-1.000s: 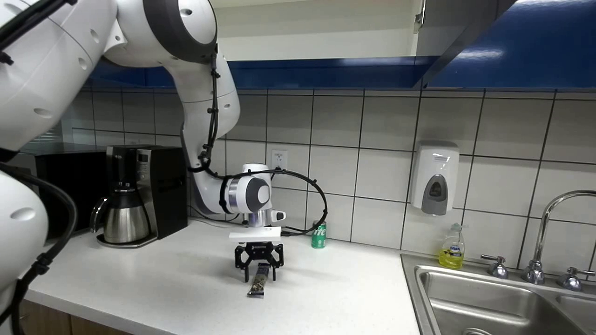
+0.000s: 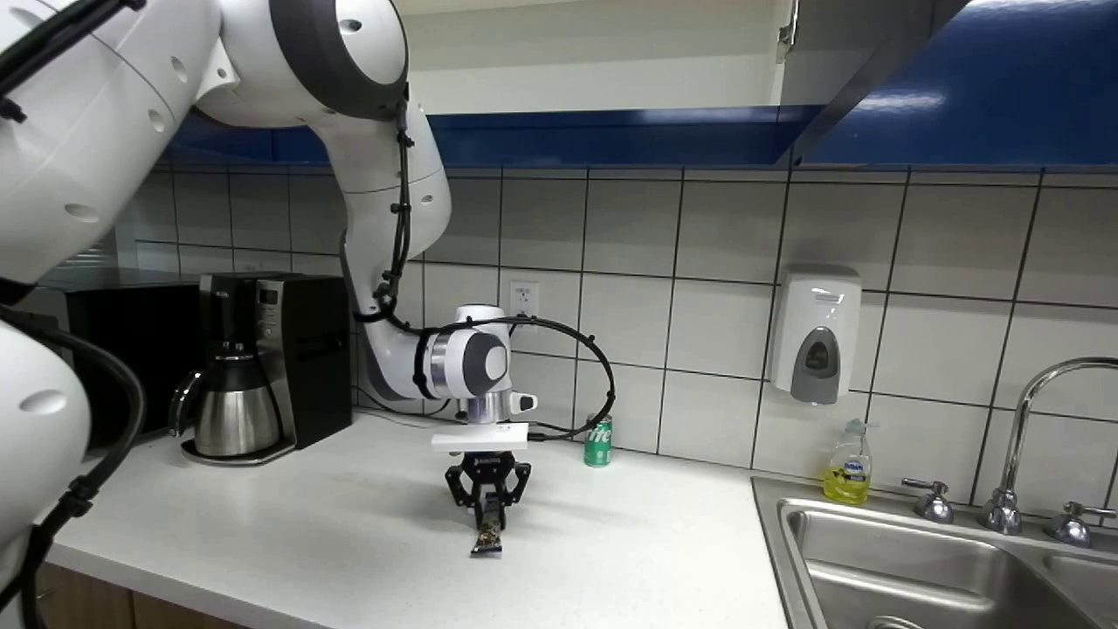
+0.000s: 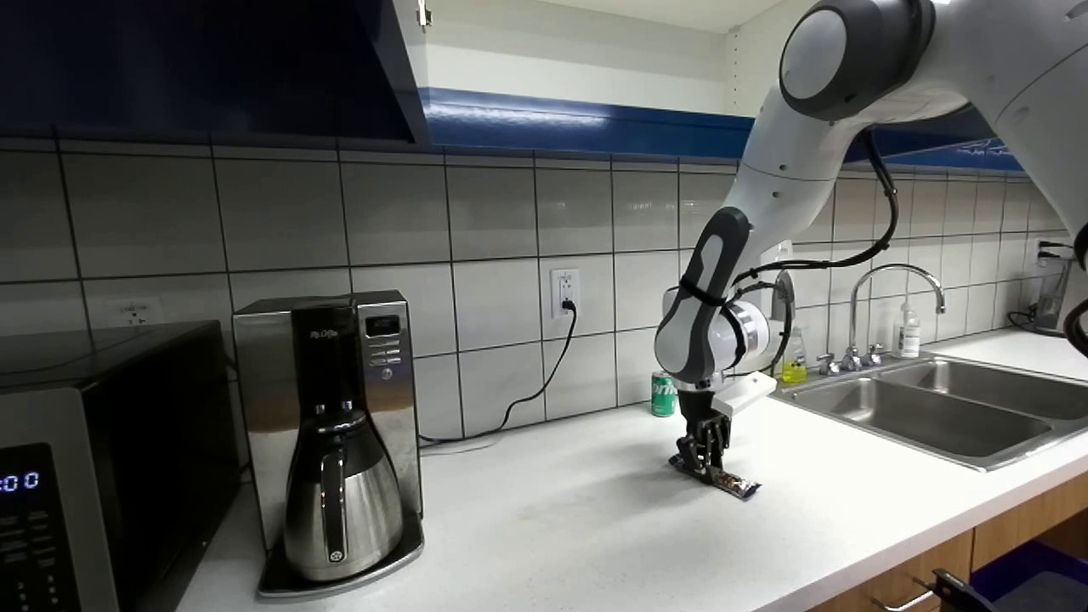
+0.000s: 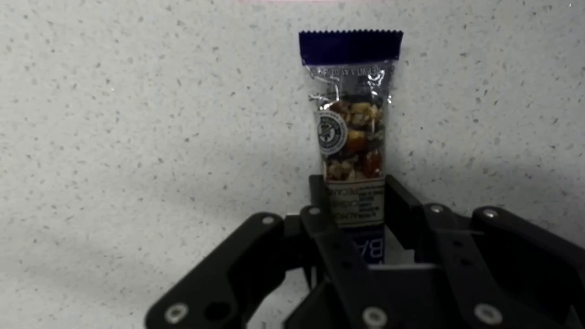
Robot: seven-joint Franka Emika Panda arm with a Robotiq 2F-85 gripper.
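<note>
A wrapped nut bar with dark blue ends and a clear middle lies low at the white counter. My gripper is shut on it, one finger pad against each long side near its middle. In the first exterior view the gripper points straight down, and the bar sticks out toward the front. The second exterior view shows the bar at counter height; whether it still touches the surface I cannot tell. The bar's rear end is hidden behind the gripper in the wrist view.
A green can stands by the tiled wall behind the gripper. To the left are a coffee maker and a microwave. The sink lies right, with a soap bottle behind it. An open cabinet hangs above.
The gripper's fingers have gone from wide open around the bar to shut on it. The bar has turned and shifted slightly; the arm has hardly moved.
</note>
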